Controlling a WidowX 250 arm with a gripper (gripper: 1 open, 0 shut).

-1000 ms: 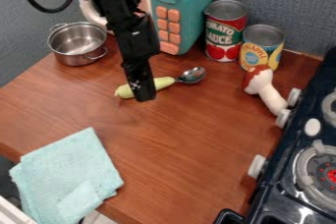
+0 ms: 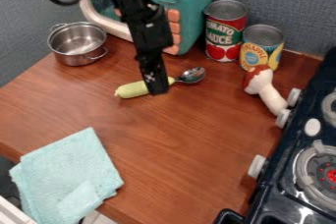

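Observation:
The black gripper [image 2: 155, 77] points down just above a pale yellow elongated object [image 2: 132, 89] on the wooden counter [image 2: 184, 159], hiding part of it. Whether its fingers are open or shut is unclear. The yellow object is the handle of a metal spoon [image 2: 192, 75], whose bowl is at the right end. A small steel pot [image 2: 79, 46] stands at the back left, and a folded light blue cloth [image 2: 66, 174] lies at the front left.
A teal toy microwave [image 2: 187, 17] stands at the back. A tomato sauce can [image 2: 223, 36] and another can [image 2: 260, 46] are right of it. A white toy with a red end [image 2: 268, 95] lies beside the black stove [image 2: 302, 169]. The centre front is clear.
The arm and gripper have shifted slightly, the upper arm moving a little to the right. The objects on the counter look unmoved.

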